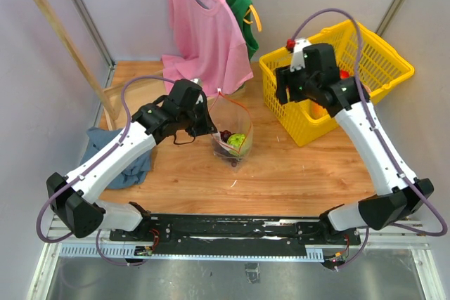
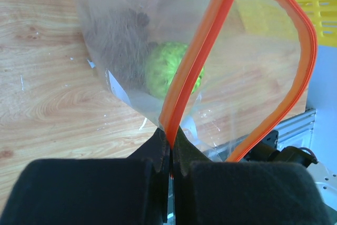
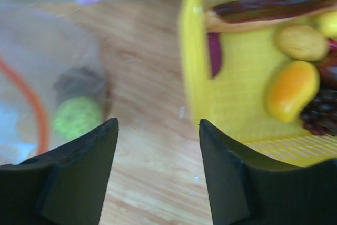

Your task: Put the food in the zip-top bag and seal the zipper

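Note:
A clear zip top bag (image 1: 232, 131) with an orange zipper (image 2: 192, 61) stands on the table, holding a green round food (image 1: 237, 140) and dark pieces. My left gripper is shut on the bag's rim at the zipper. My right gripper is open, empty, over the front-left of the yellow basket (image 1: 302, 131). In the blurred right wrist view the basket holds a mango (image 3: 292, 90), a potato (image 3: 300, 43), dark grapes (image 3: 321, 114) and a long brown item (image 3: 263, 9).
A rack with pink (image 1: 197, 33) and green shirts stands behind the bag. A blue cloth (image 1: 133, 166) lies at the left. The table in front of the bag is clear.

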